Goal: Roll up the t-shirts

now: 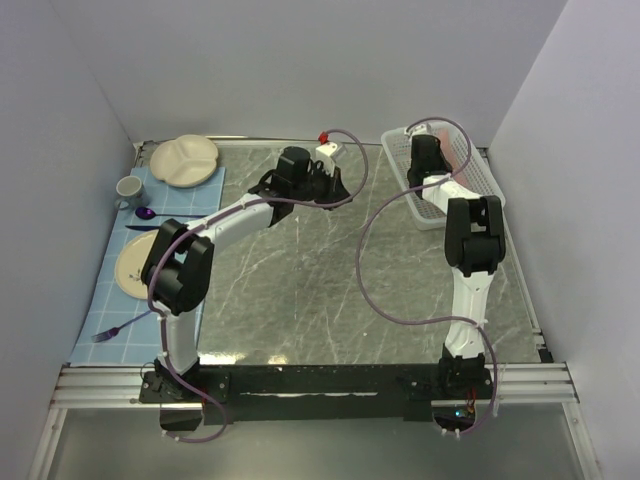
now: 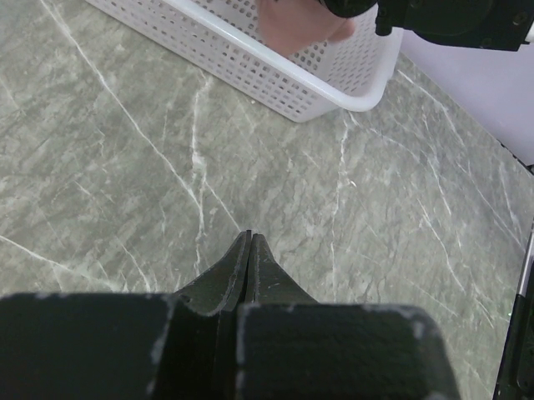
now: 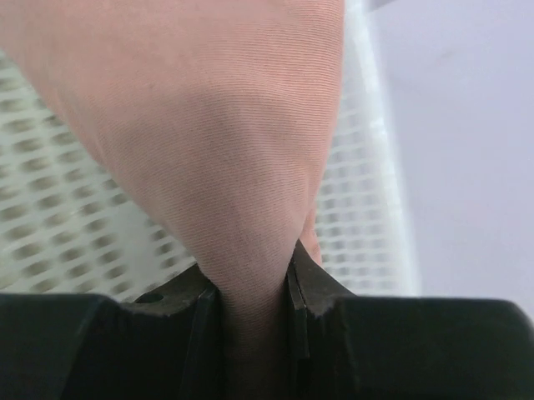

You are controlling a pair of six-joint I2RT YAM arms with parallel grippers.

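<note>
In the right wrist view a pink t shirt [image 3: 225,125] is pinched into a narrow fold. My right gripper is shut on that fold, with the cloth spreading out beyond the fingers. This happens over the white perforated basket [image 1: 490,185], where the top view shows pink only to the right of the gripper, which covers part of it. The left wrist view catches a bulge of the shirt [image 2: 300,27] inside the basket rim. My left gripper is shut with nothing between its fingertips, above bare table left of the basket.
Grey marble table [image 1: 300,290] lies clear in the middle. On the left, a blue mat carries a divided plate [image 1: 184,160], a mug [image 1: 130,190], a round plate [image 1: 130,265] and cutlery such as a purple fork [image 1: 120,330]. Walls stand close behind and right of the basket.
</note>
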